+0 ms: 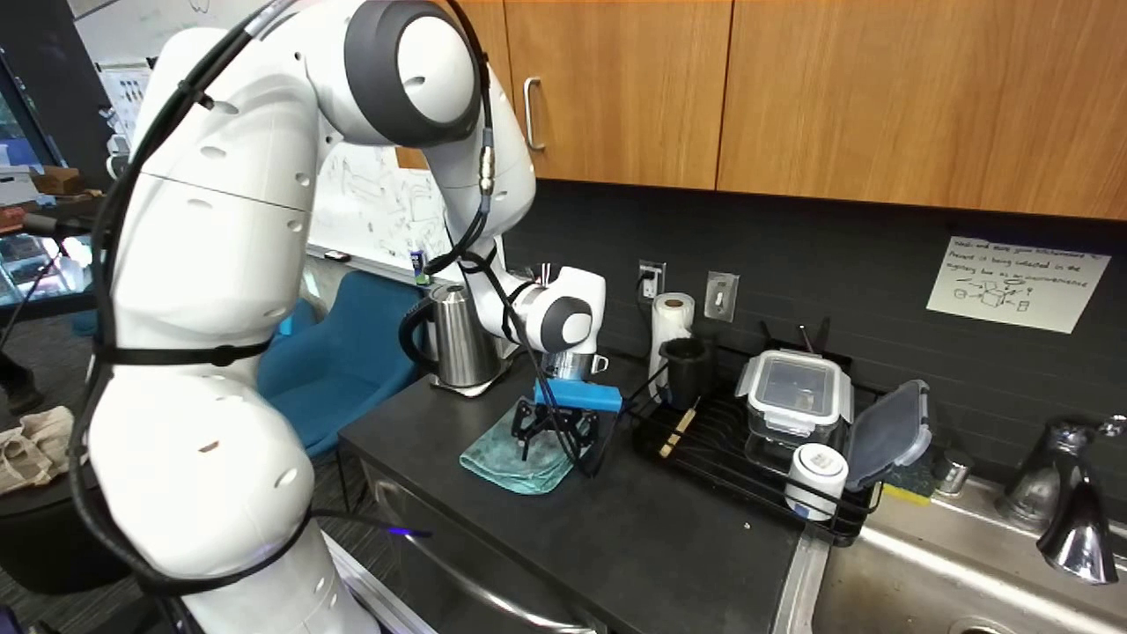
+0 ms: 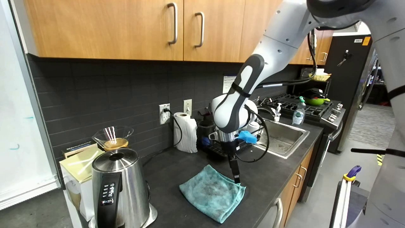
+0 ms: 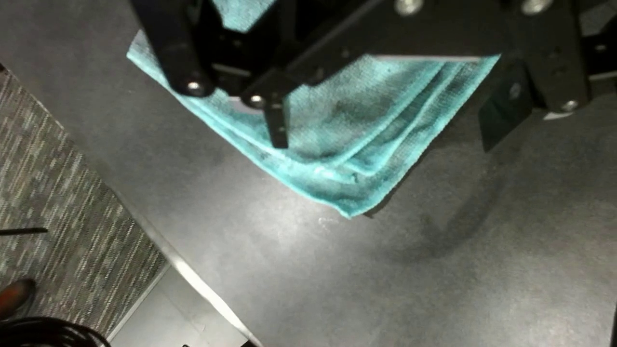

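A teal cloth (image 2: 212, 193) lies folded and rumpled on the dark counter (image 2: 167, 171). My gripper stands open above it, its fingers spread wide. In the wrist view, one finger (image 3: 277, 126) is over the cloth (image 3: 353, 121), while the other finger (image 3: 506, 110) is over bare counter to the right of it. The gripper (image 1: 555, 444) covers part of the cloth (image 1: 518, 465) in exterior view 1. The cloth shows between the fingers. Whether the tips touch the cloth cannot be told.
A steel kettle (image 1: 465, 336) stands left of the cloth. To the right sit a black dish rack (image 1: 724, 454) holding containers, then the sink (image 1: 930, 560). A paper towel roll (image 2: 185, 131) stands by the wall. The front of the counter is clear.
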